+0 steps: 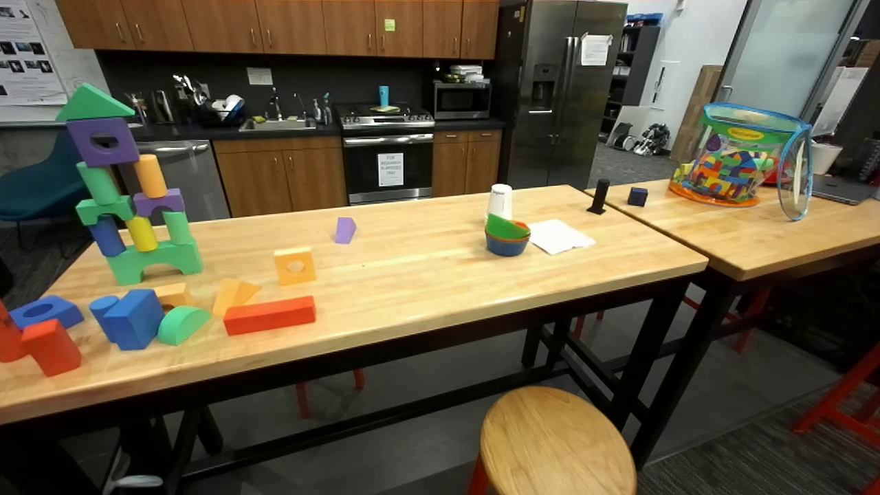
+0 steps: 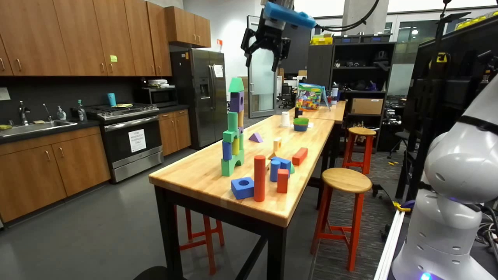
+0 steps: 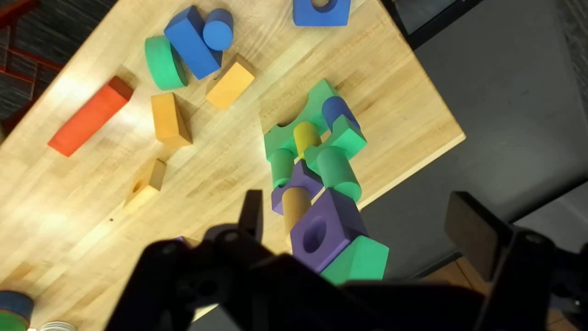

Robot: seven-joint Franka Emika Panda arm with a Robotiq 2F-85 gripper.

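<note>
A tall tower of foam blocks stands upright on the wooden table. Its green arch [image 1: 155, 262] is at the bottom, and a purple block with a hole [image 1: 102, 141] rests near the top. A green triangular block [image 1: 95, 104] caps it; in the wrist view this green top block [image 3: 357, 261] shows between my fingers' sides, below them. High above the tower hangs my gripper [image 2: 262, 65], open and clear of the blocks, with nothing held. The gripper is out of sight in exterior view 1.
Loose blocks lie around the tower: a red bar [image 1: 269, 315], a blue block [image 1: 137, 319], a green half-round [image 1: 183, 325] and an upright red cylinder [image 2: 259, 178]. Stacked bowls [image 1: 507, 236] and a white cup [image 1: 500, 203] stand farther along. The middle of the table is mostly free.
</note>
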